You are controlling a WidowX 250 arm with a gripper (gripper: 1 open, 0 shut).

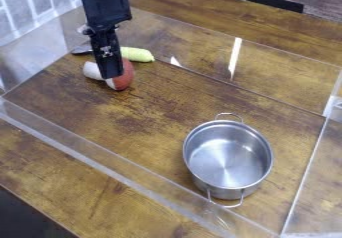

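Note:
My gripper [110, 66] reaches down from the top left in black, its tips just over a white-and-red object [120, 80] lying on the wooden surface. Its fingers look close together; I cannot see anything held between them. Behind and to the right of it lies the pale green handle of a metal utensil. A steel pot [227, 160] with two wire handles stands at the front right, empty.
Clear plastic walls surround the wooden floor [127, 142] on its sides. A small dark item shows at the back left, partly hidden by the arm. The middle of the surface is clear.

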